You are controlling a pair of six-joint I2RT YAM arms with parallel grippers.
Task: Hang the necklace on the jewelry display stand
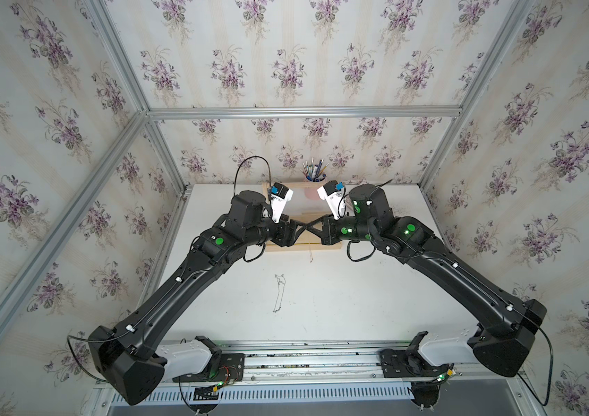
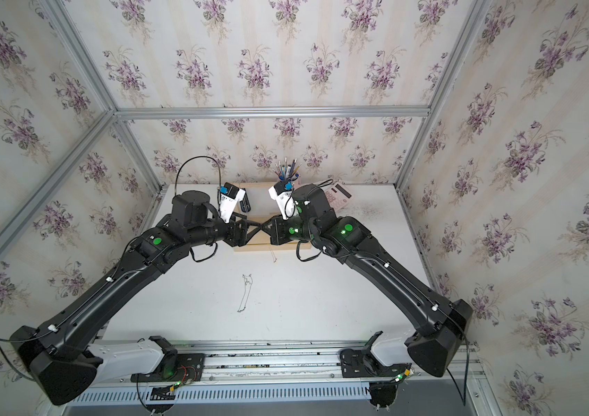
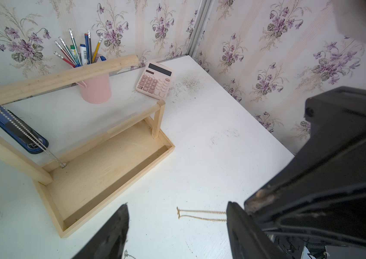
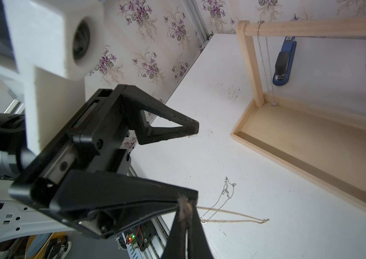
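The wooden display stand (image 4: 314, 26) has a silver chain over its bar. A gold chain (image 4: 234, 214) dangles from between the fingertips of my right gripper, which is shut on it. My left gripper stands open close by, facing the right one across the middle, with the gold chain seen beyond its fingers in the left wrist view. A silver necklace (image 1: 278, 292) lies on the white table in front of the stand.
A blue stapler (image 4: 285, 62), pink pencil cup (image 3: 96, 89) and pink calculator (image 3: 154, 79) sit behind the stand. The table (image 1: 377, 291) is otherwise clear at front and sides.
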